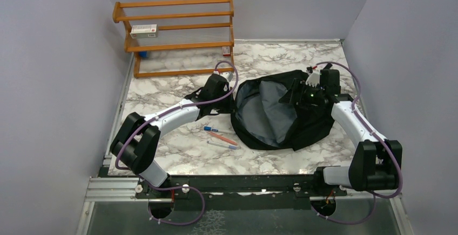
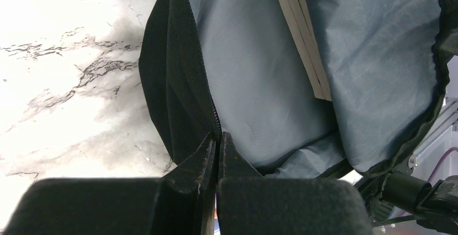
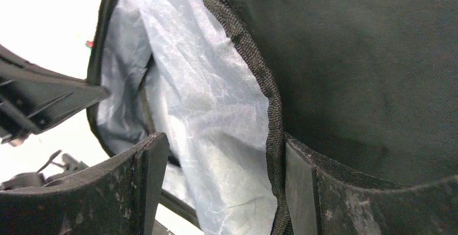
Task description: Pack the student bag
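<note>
The black bag (image 1: 316, 129) with grey lining lies on the table, its mouth spread. My left gripper is shut on the bag's black left rim (image 2: 186, 73), whose zipped edge runs into the fingertips. At the right side, my right gripper (image 1: 292, 95) is open. In the right wrist view its fingers stand either side of the bag's inner edge band (image 3: 264, 89), which lies close against the right finger (image 3: 297, 159). Inside the bag, pale book-like edges (image 2: 305, 46) show beside the grey flap (image 2: 372, 67).
A blue-capped pen (image 1: 216, 130), an orange pen-like item (image 1: 222, 138) and a clear pen (image 1: 221, 145) lie left of the bag. The wooden rack (image 1: 178, 46) at the back holds a white box (image 1: 144, 31) and a small red-and-white box (image 1: 226, 51). Front table space is clear.
</note>
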